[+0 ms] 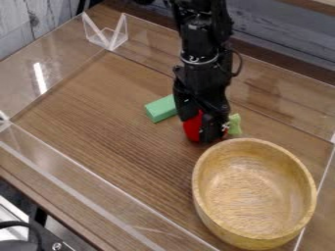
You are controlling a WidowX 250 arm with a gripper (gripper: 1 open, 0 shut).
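The black arm comes down from the top centre, its gripper (199, 110) low over a red object (195, 127), which it partly covers. The red object's green leafy top shows at its right, and a green block (160, 109) lies just left of the gripper. Whether the fingers hold the red object is hard to tell.
A tan round bowl (254, 210) sits at the lower right. A clear plastic piece (105, 29) stands at the upper left. The left and lower middle of the wooden table (92, 137) are bare.
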